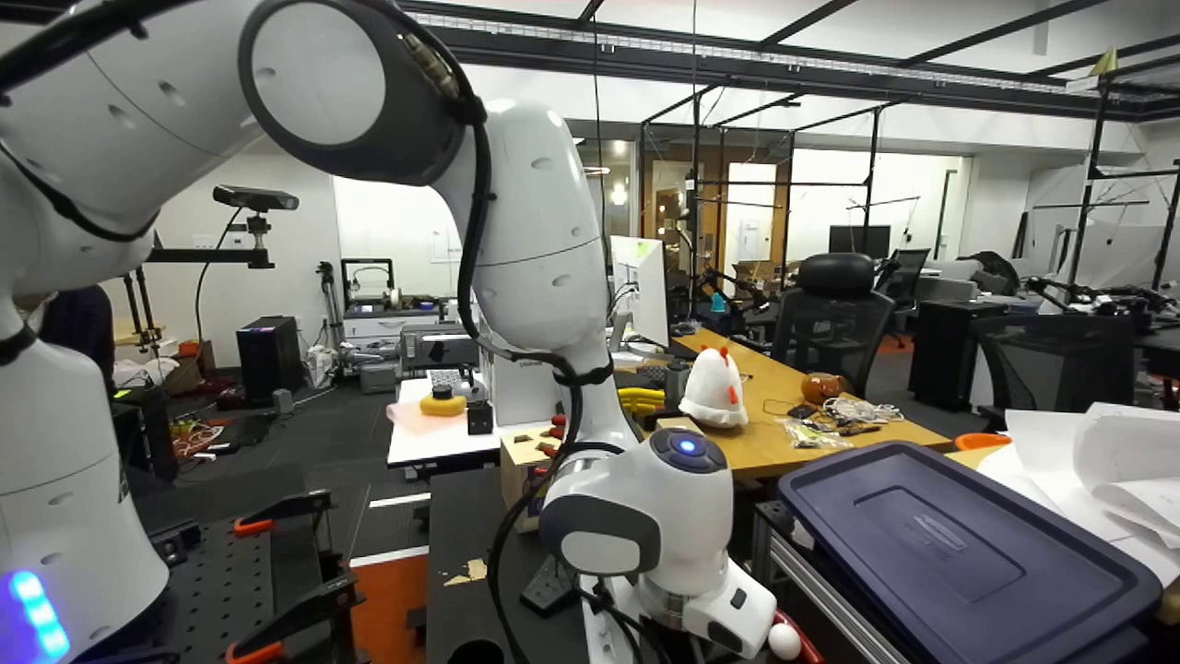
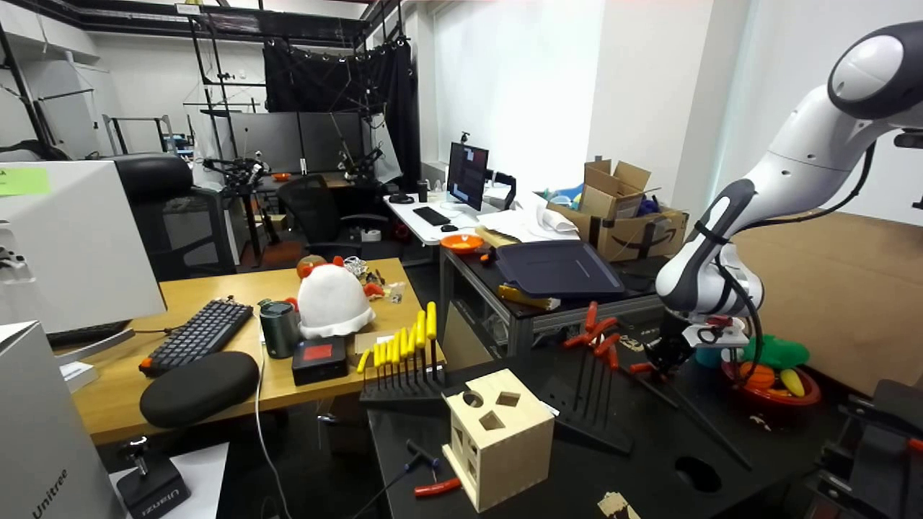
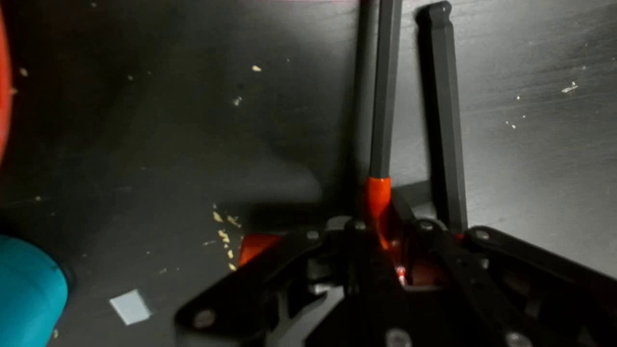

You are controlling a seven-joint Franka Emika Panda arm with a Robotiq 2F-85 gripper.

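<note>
In the wrist view my gripper is shut on a red-handled hex key (image 3: 379, 193). Its dark shaft points up the frame, and a shadow set off to its left suggests it is slightly above the table. A second hex key (image 3: 448, 115) lies to the right on the black table, its handle mostly hidden under my fingers. From the second exterior view, my gripper (image 2: 664, 356) is low over the table, left of the red basket (image 2: 779, 402). A holder with several upright red-handled hex keys (image 2: 597, 380) stands further left. Exterior view 1 cuts off my fingertips.
The wooden shape box (image 2: 500, 437) and a holder of yellow-handled keys (image 2: 402, 393) stand left along the table. A teal object (image 3: 29, 292) lies near my gripper in the wrist view. The dark lid (image 2: 558, 268) sits behind. A round hole (image 2: 697, 474) opens near the table's front.
</note>
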